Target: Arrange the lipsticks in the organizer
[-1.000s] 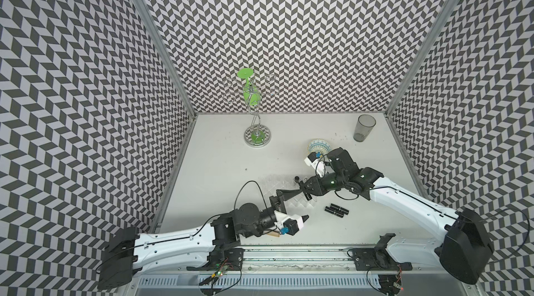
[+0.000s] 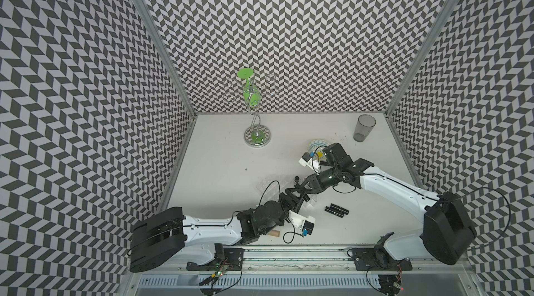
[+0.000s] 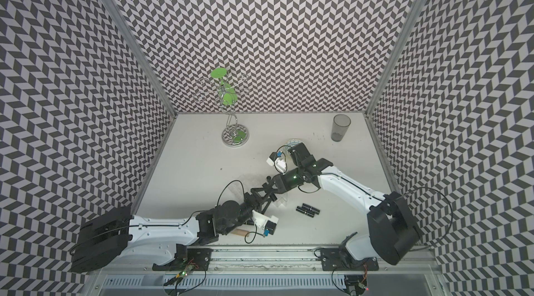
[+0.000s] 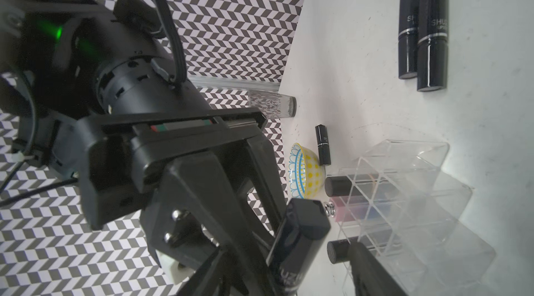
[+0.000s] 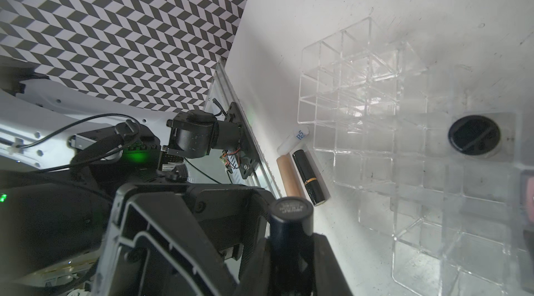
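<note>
A black lipstick (image 4: 300, 234) stands in my right gripper, which is shut on it above the clear organizer (image 5: 345, 95). My left gripper is part open, its fingers on either side of the same lipstick with a visible gap. The organizer holds a black-capped item (image 5: 474, 134), another black cap (image 4: 339, 185) and a pink bottle (image 4: 350, 209); many compartments are empty. Two black lipsticks (image 4: 408, 34) lie side by side on the table, one more (image 4: 323, 144) near the bowl, and a black one with a gold band (image 5: 309, 176) beside the organizer.
A tan tube (image 5: 289, 174) and a small clear piece (image 5: 293, 140) lie near the table's front edge. A patterned bowl (image 4: 304, 170), a grey glass (image 2: 364, 128) and a green-and-chrome stand (image 2: 257, 135) are farther back. The table's left side is clear.
My left gripper has moved right and up to the lipstick in the right gripper, and its arm has swung rightward. The right arm has shifted slightly left.
</note>
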